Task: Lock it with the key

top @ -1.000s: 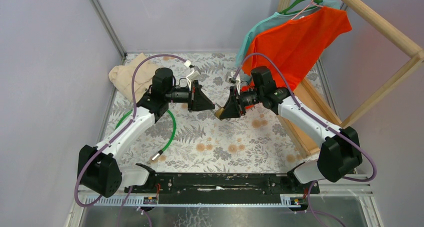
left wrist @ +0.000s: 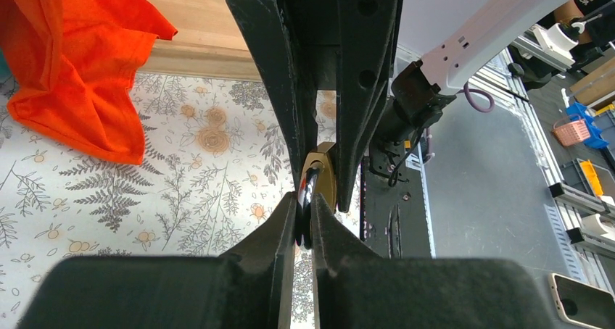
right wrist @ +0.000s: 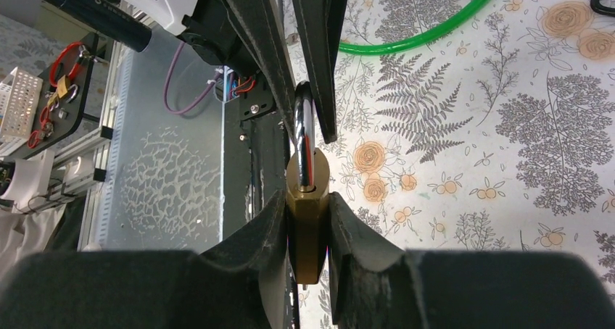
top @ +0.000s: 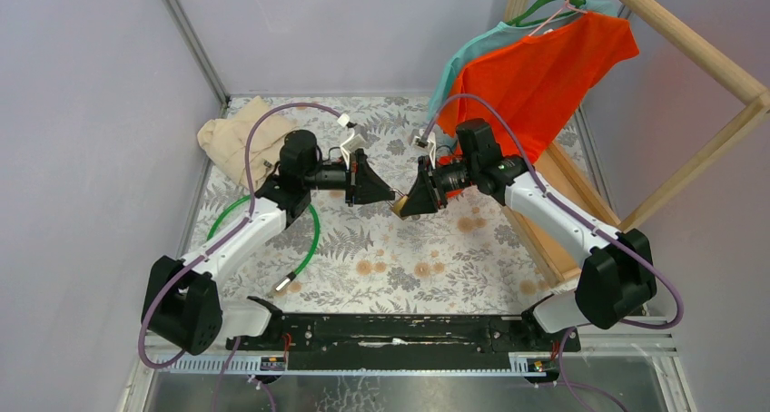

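Note:
A brass padlock (top: 399,207) with a silver shackle is held between my two grippers over the middle of the mat. My right gripper is shut on the lock's body, which stands upright in the right wrist view. My left gripper is shut on the silver shackle (right wrist: 304,133), its fingertips at the top of the lock. In the left wrist view the brass body shows behind the shackle, between the right gripper's fingers. I cannot make out a key clearly, nor whether the shackle is fully pressed into the body.
An orange shirt (top: 536,85) and a teal one hang on a wooden rack (top: 708,63) at the right. A green hose (top: 313,240) and a beige cloth (top: 231,140) lie at the left. The front middle of the mat (top: 390,276) is clear.
My left arm has shifted slightly toward the front and right, toward the lock. The right gripper and padlock look almost unmoved.

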